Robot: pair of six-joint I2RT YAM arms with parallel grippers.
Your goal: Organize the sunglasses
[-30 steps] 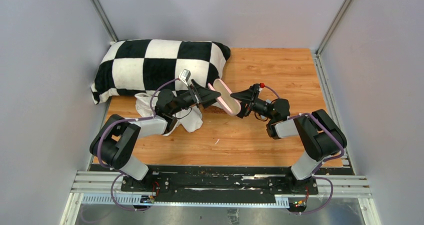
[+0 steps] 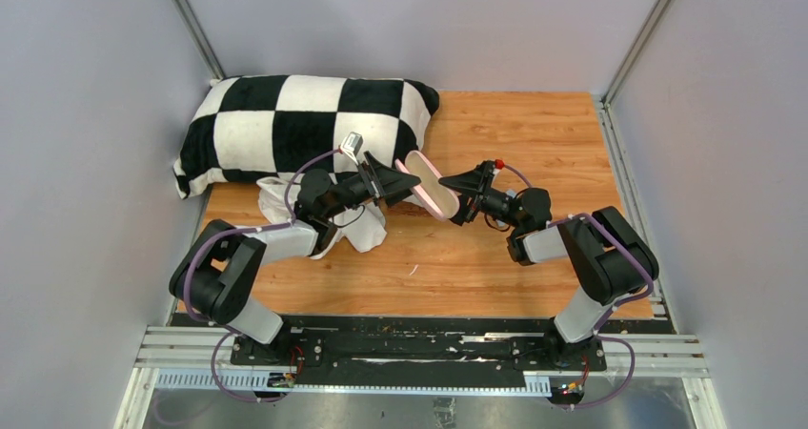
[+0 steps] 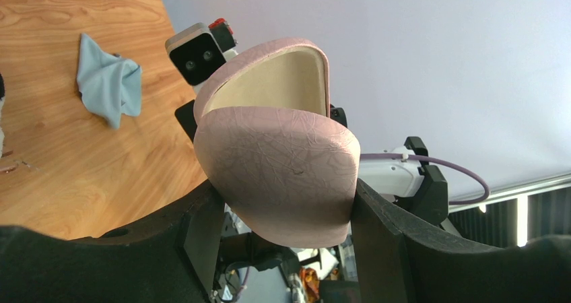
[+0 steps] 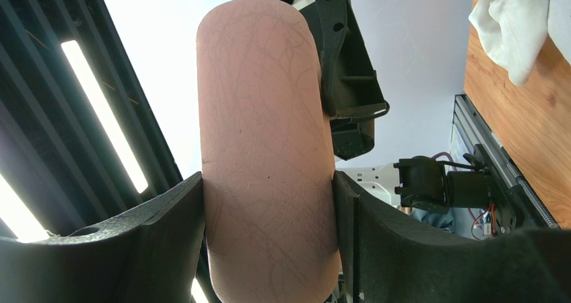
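A pink sunglasses case (image 2: pixel 424 183) with a cream lining is held up off the table between my two arms, its halves spread apart. In the left wrist view, my left gripper is shut on one end of the case (image 3: pixel 283 161), a finger against each side. My right gripper likewise has the case (image 4: pixel 266 114) pinched between its fingers, gripping the other half from the right. The part of the lining that shows in the left wrist view is bare. I see no sunglasses in any view.
A black-and-white checkered pillow (image 2: pixel 310 124) fills the back left. White cloth (image 2: pixel 357 229) lies beneath the left arm. The left wrist view shows a light blue cloth (image 3: pixel 109 81) on the wooden table (image 2: pixel 519 129). Front middle and back right are largely clear.
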